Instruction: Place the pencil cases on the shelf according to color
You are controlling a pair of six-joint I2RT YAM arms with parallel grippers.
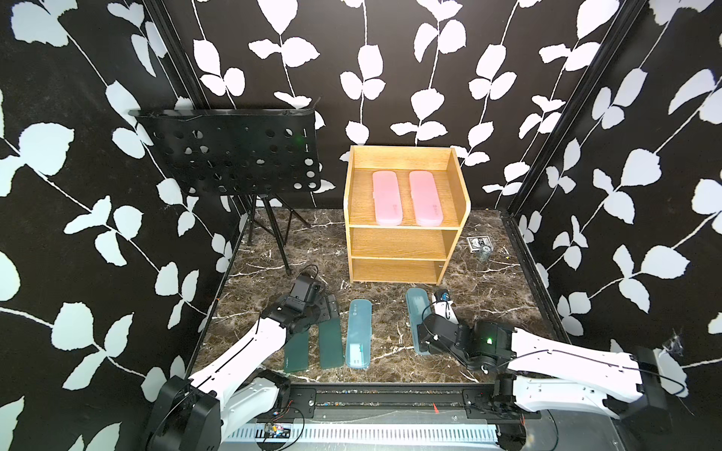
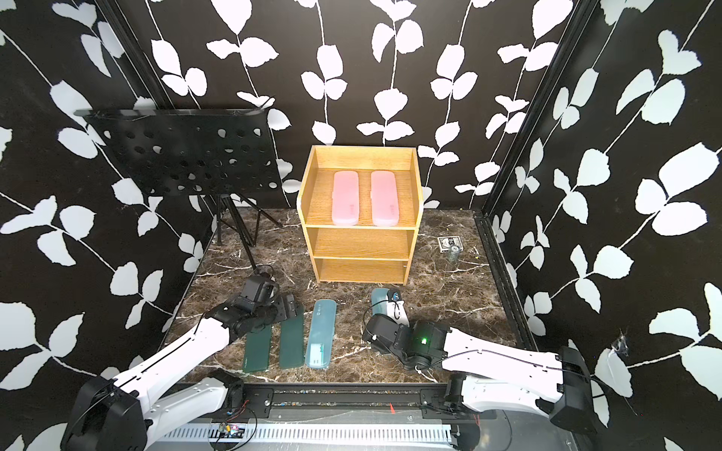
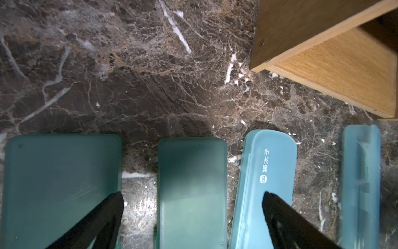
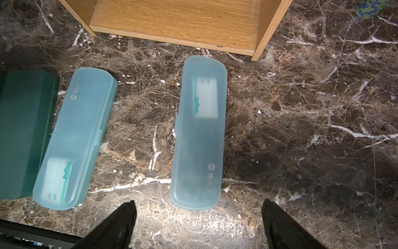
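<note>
Two pink pencil cases, a left one and a right one, lie on the top level of the wooden shelf. The two levels below are empty. On the table, a blue case lies lengthwise in front of the shelf; a second blue case is to its left. Further left are two dark green cases, one beside the other. My right gripper is open above the near end of the right blue case. My left gripper is open over the green and blue cases.
A black music stand rises at the back left. A small card and a patterned roll lie right of the shelf. The marble table is clear to the right of the blue case.
</note>
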